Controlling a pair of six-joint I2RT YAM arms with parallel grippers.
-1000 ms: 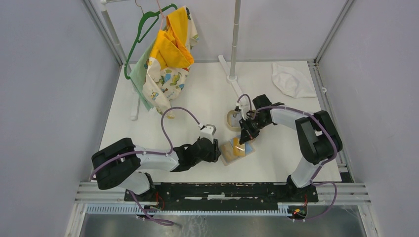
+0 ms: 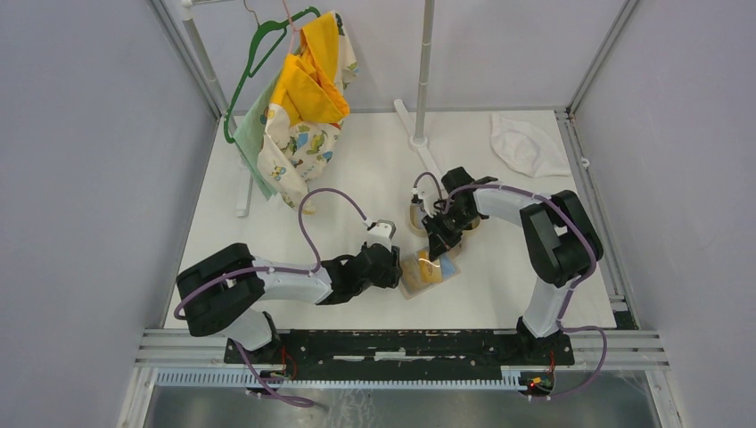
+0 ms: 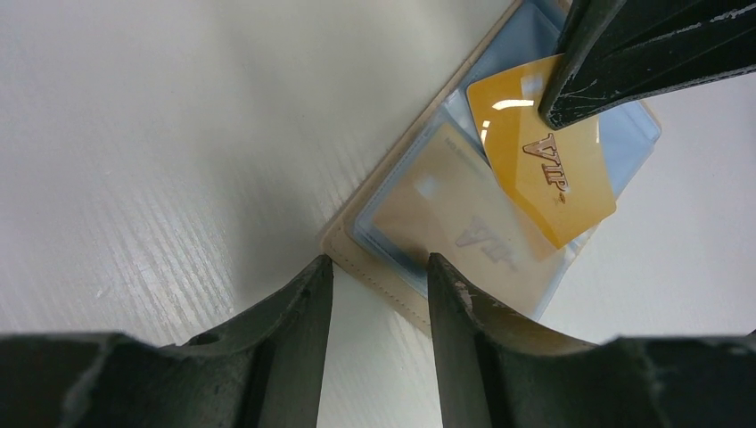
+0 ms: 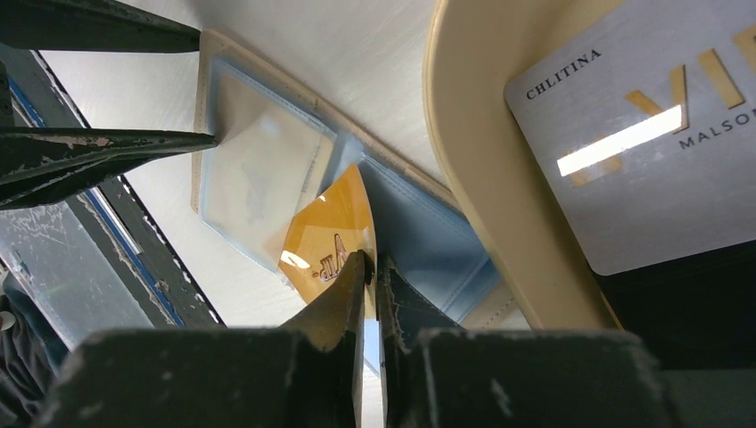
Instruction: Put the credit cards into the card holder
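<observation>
The card holder (image 3: 410,254), beige-edged with clear and blue pockets, lies open and flat on the table. Through its clear pocket a pale card shape with faint VIP lettering shows. A gold VIP card (image 3: 545,169) lies slanted over the middle of the holder; whether its edge is inside a pocket I cannot tell. My right gripper is shut on that card's edge, fingers almost together, the card slightly bent. Beside the holder's far-left corner, my left gripper stands open, its fingertips around the corner without visibly pinching it.
A beige oval tray (image 4: 472,169) holds a silver card (image 4: 624,134) and stands right behind the holder, close to my right gripper. A white stand pole (image 2: 423,89), hanging cloths (image 2: 308,107) and a white towel (image 2: 528,145) are farther back. The table's right side is clear except for the white towel at the back.
My right gripper has moved left and slightly toward the near side, and the gold card has turned a little. The left gripper has shifted slightly right, toward the holder.
</observation>
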